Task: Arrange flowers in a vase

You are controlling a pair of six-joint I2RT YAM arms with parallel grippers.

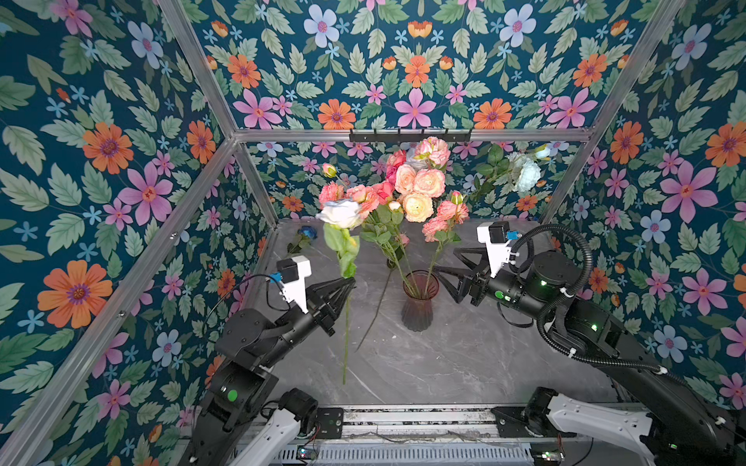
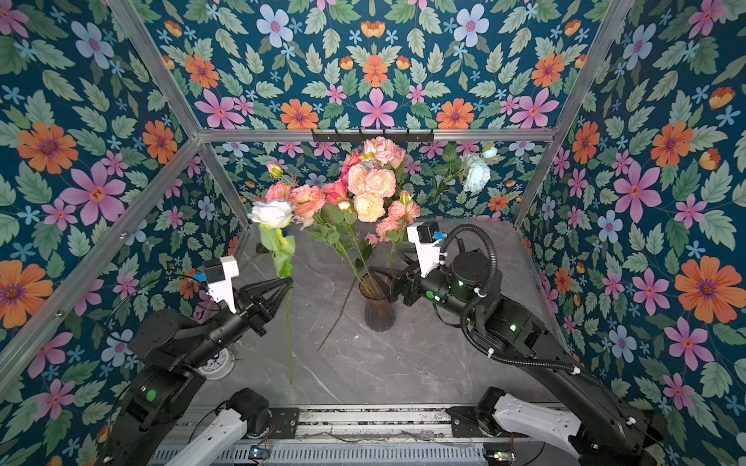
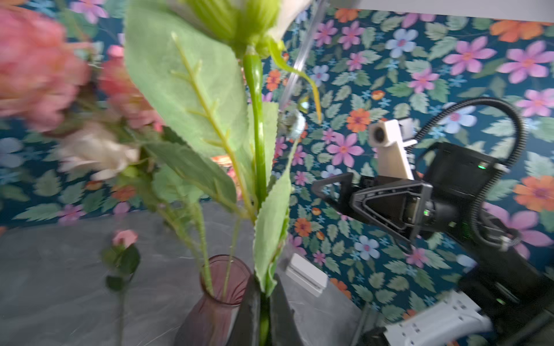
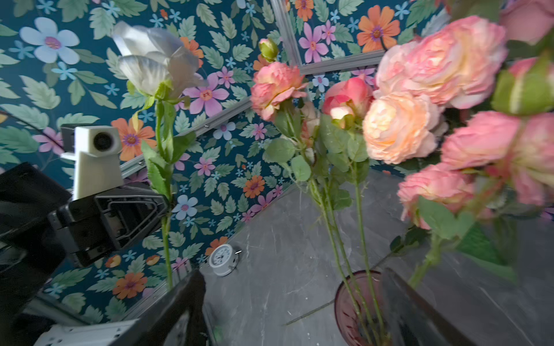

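A ribbed purple-red vase (image 1: 417, 309) stands mid-table, holding several pink, peach and cream flowers (image 1: 418, 183). Left of it, a white rose (image 1: 340, 213) hangs upright, its bare stem reaching down below my left gripper (image 1: 351, 282). In the left wrist view the closed fingers (image 3: 247, 323) pinch the green stem (image 3: 258, 127) just under its leaves. My right gripper (image 1: 440, 284) is open close to the vase's right side, nothing held. Its parted fingers (image 4: 179, 308) show in the right wrist view, with the vase rim (image 4: 346, 288) between and beyond them.
A pink-tipped flower (image 3: 124, 237) lies on the table behind the vase. A pale blue flower (image 1: 526, 174) is at the back right, a dark blue one (image 1: 309, 232) at the back left. A small white dial (image 4: 224, 259) sits at the left edge. The front table is clear.
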